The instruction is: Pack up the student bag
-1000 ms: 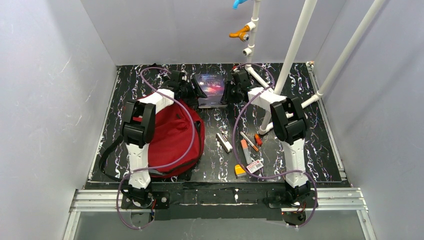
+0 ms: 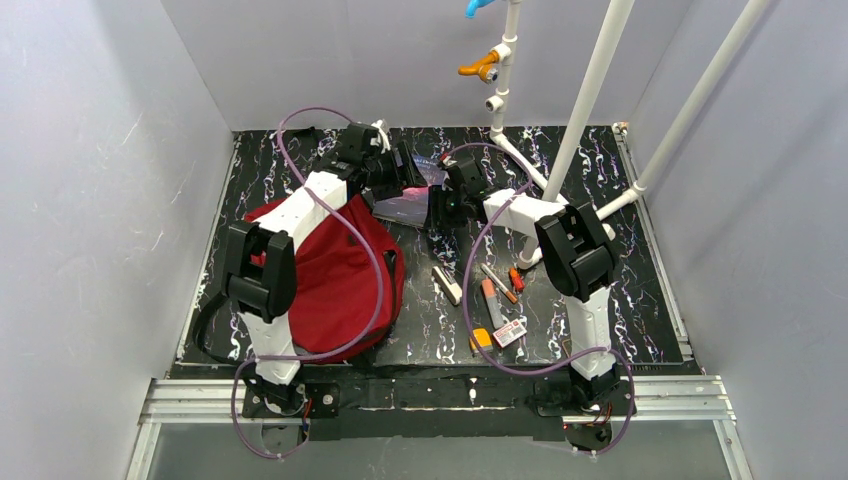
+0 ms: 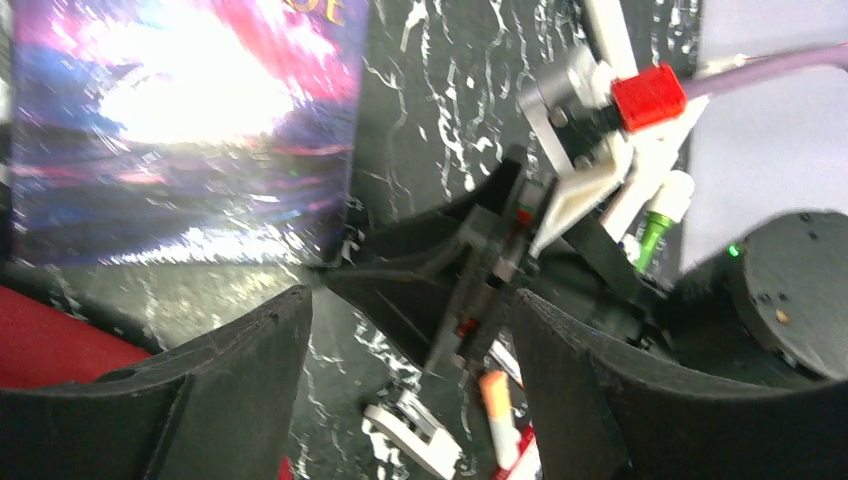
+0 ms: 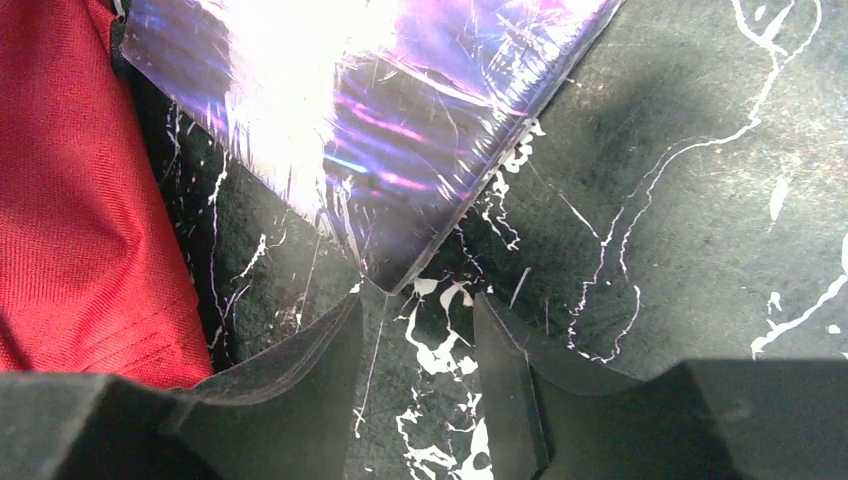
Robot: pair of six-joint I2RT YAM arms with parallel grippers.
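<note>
The red student bag (image 2: 335,285) lies on the left of the table, and its cloth shows at the left in the right wrist view (image 4: 90,210). Next to its far right edge is a glossy purple book (image 2: 402,208), partly covered by my arms in the top view. My left gripper (image 2: 412,170) hangs open over the book, with nothing between its fingers. Beside the book's near right edge is my right gripper (image 2: 438,210), its fingers parted. In the right wrist view the book's near corner (image 4: 395,265) points into the gap between the fingertips, not gripped.
At the front right lie a white and black stapler-like item (image 2: 447,285), an orange and grey stick (image 2: 491,303), a pen (image 2: 499,283), a small red item (image 2: 516,280), a yellow tape measure (image 2: 481,341) and a labelled box (image 2: 509,333). White pipes (image 2: 580,110) stand behind the right arm.
The book has shifted left toward the bag and turned slightly. My right gripper has moved left and nearer the front; the left gripper has shifted right over the book. The bag's near side has shifted.
</note>
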